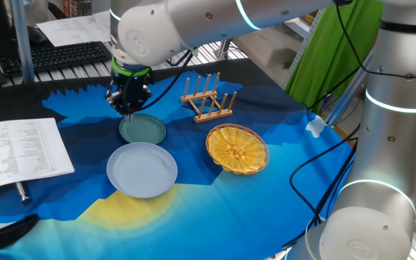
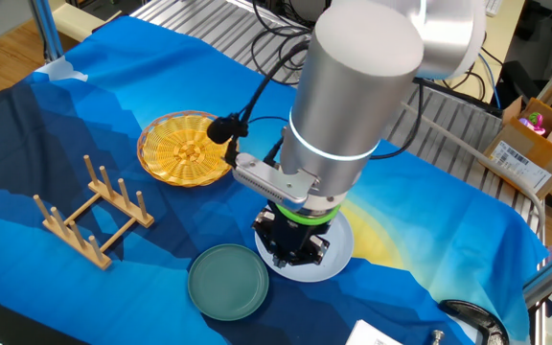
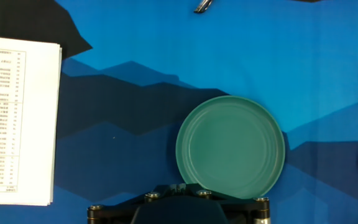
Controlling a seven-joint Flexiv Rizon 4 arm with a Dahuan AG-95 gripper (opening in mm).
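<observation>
A round green plate (image 3: 232, 148) lies flat on the blue cloth, right of centre in the wrist view. Above the table hangs my gripper, overlapping the plate's near-left edge in that view. Its fingertips are drawn together, and nothing shows between them. Exterior view 1 has the gripper (image 1: 128, 118) pointing down by the left rim of the green plate (image 1: 144, 131); the exact height is hard to tell. A larger pale blue-grey plate (image 1: 142, 170) rests in front of it. Exterior view 2 shows the gripper (image 2: 278, 261) covering part of that pale plate (image 2: 332, 261).
A wooden dish rack (image 1: 209, 101) stands empty behind a yellow wicker basket (image 1: 237, 149). Printed papers (image 1: 22, 157) lie at the left, with a dark clamp-like object (image 1: 9, 235) below them. Open cloth lies in front of the basket.
</observation>
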